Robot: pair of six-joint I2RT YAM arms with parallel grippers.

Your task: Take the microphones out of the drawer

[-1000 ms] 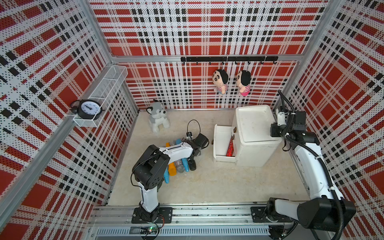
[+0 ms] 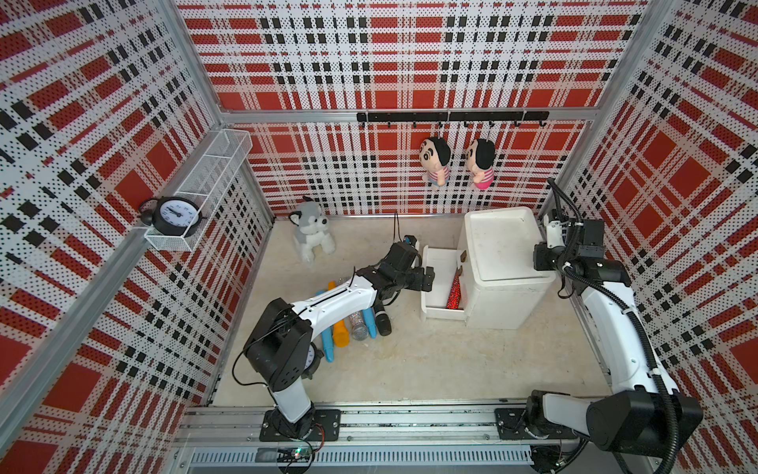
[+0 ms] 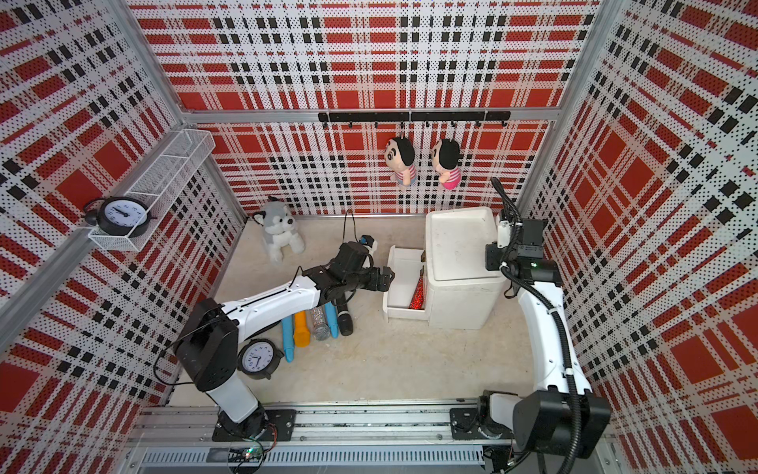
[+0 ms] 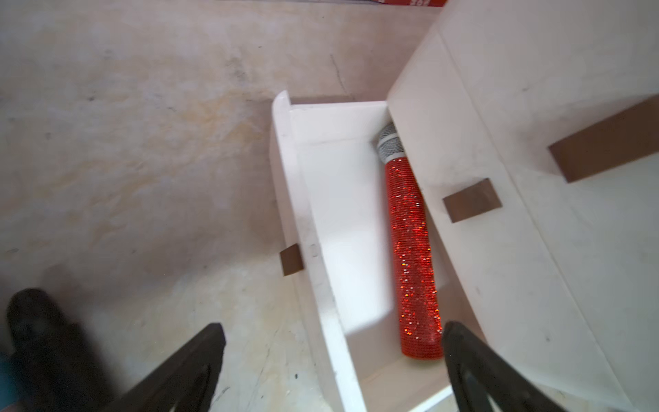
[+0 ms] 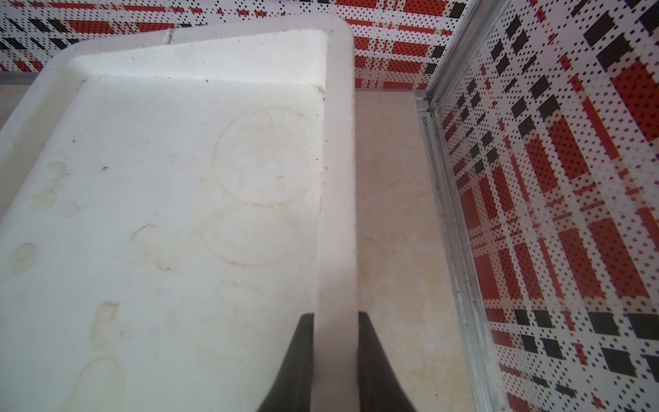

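Observation:
A microphone with a red glittery handle (image 4: 415,267) and grey mesh head lies in the pulled-out white drawer (image 4: 336,206), along the cabinet front. The top left view shows the same red microphone (image 2: 454,294) in the drawer. My left gripper hovers by the drawer's outer wall, its fingers wide apart with nothing between them; one finger (image 4: 473,364) appears near the microphone's lower end. At the right, the white cabinet's top rim (image 5: 336,206) runs between the fingers of my right gripper, which is shut on it.
Several bottles and tubes, such as an orange one (image 3: 301,328), and a dark microphone (image 3: 344,317) lie under the left arm. A clock (image 3: 259,358) lies at front left. A grey plush dog (image 2: 314,229) sits behind. The table's front middle (image 2: 442,363) is bare.
My left gripper has risen and moved right, from over the bottles and dark microphone to the drawer's outer wall. The right arm, cabinet and microphone look unmoved.

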